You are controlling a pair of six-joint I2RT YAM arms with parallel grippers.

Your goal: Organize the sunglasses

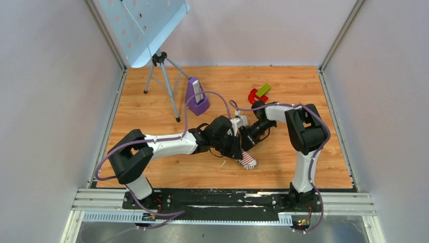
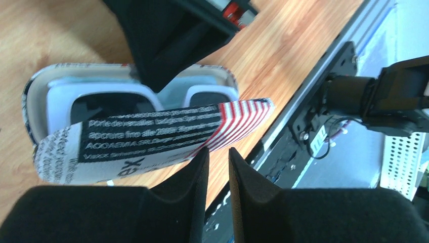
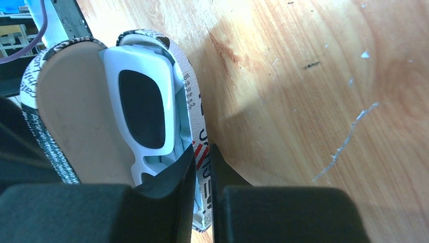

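A glasses case [image 1: 247, 160] with striped, printed fabric holds light-blue sunglasses with dark lenses [image 3: 141, 109]. The lid [image 2: 131, 139] is partly swung over them in the left wrist view. My left gripper is shut at the lid's lower edge; what sits between its fingers is hard to see, apparently that edge. My right gripper is shut on the printed rim of the case's body, beside the sunglasses. Both grippers meet over the middle of the table in the top view, covering much of the case.
A purple holder [image 1: 197, 106] stands behind the arms, beside a tripod board [image 1: 152, 30]. Red [image 1: 252, 96] and green [image 1: 263, 90] blocks lie at the back right. Bare table [image 1: 131, 111] shows at left.
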